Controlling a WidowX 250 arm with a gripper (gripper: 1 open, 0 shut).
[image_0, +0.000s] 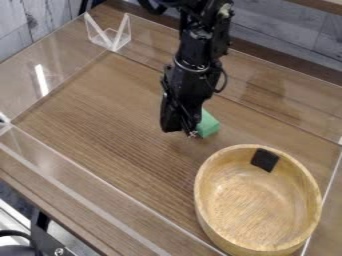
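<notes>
My black gripper hangs low over the middle of the wooden table, pointing down. It is shut, with nothing visible between its fingers. A green object lies just right of the gripper and slightly behind it, partly hidden by it; whether they touch I cannot tell.
A large tan oval bin with a black patch on its rim stands at the front right. A clear plastic piece with white edges sits at the back left. The left and middle of the table are otherwise clear. Low walls border the back.
</notes>
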